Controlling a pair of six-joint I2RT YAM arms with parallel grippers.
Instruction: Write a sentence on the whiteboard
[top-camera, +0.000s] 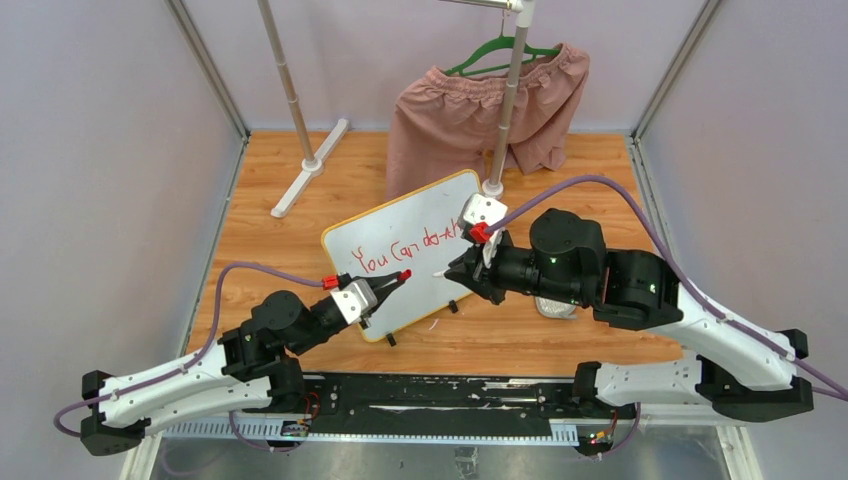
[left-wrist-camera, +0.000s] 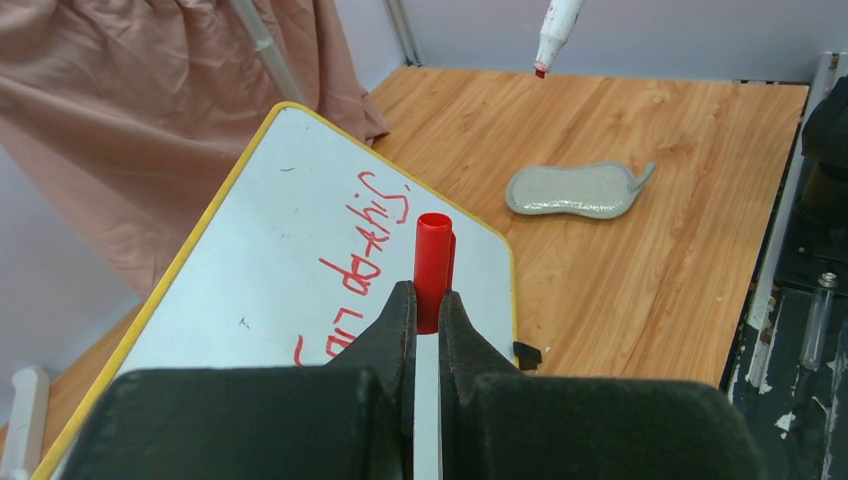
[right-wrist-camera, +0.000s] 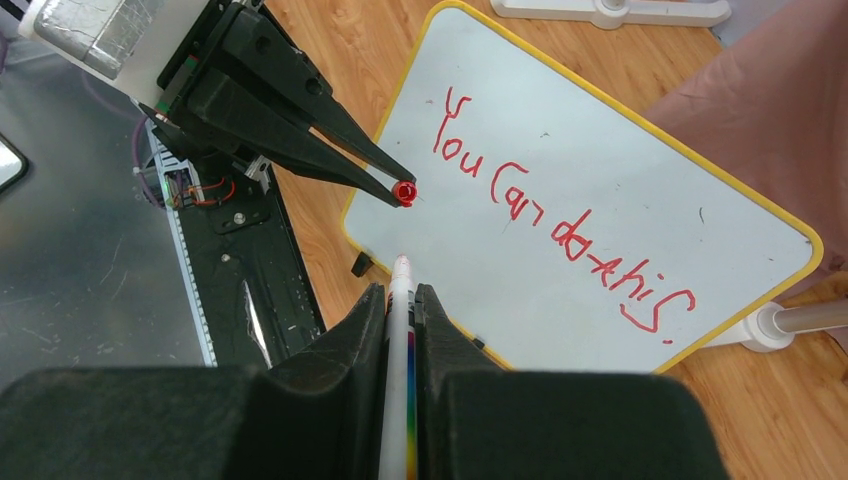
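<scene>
The whiteboard (top-camera: 425, 285) lies tilted on the wooden floor, with red handwriting (right-wrist-camera: 570, 240) reading "You Can do this." across it. My left gripper is shut on a red marker cap (left-wrist-camera: 433, 260), held over the lower left part of the board. The white marker (right-wrist-camera: 398, 330) is in my right gripper, shut on its barrel. Its tip points toward the cap across a small gap in the top view. From the left wrist view, the marker's uncapped red tip (left-wrist-camera: 541, 71) shows at the top, apart from the cap.
Pink shorts (top-camera: 480, 105) hang from a rack behind the board, its white foot (top-camera: 311, 168) at the back left. A grey scrubbing sponge (left-wrist-camera: 575, 190) lies right of the board. Bare wood surrounds the board's front edge.
</scene>
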